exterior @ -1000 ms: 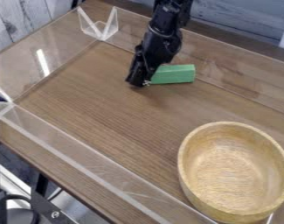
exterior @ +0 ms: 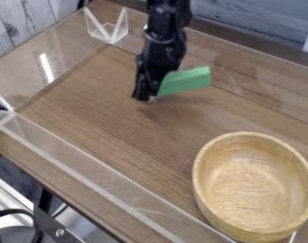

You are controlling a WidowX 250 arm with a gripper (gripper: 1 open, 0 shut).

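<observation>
My dark gripper (exterior: 156, 87) reaches down from the top centre of the camera view, low over the wooden table (exterior: 93, 142). A green block (exterior: 187, 80) is at its right side, tilted, and partly behind the gripper. Whether the fingers are closed on the block is hard to make out.
A round wooden bowl (exterior: 248, 185) stands at the front right. A clear plastic piece (exterior: 105, 28) is at the back left. Clear strips run along the left edge. The middle of the table is free.
The gripper has shifted slightly toward the front and left. The green block has gone from lying lower and flatter to sitting more tilted, with its right end higher.
</observation>
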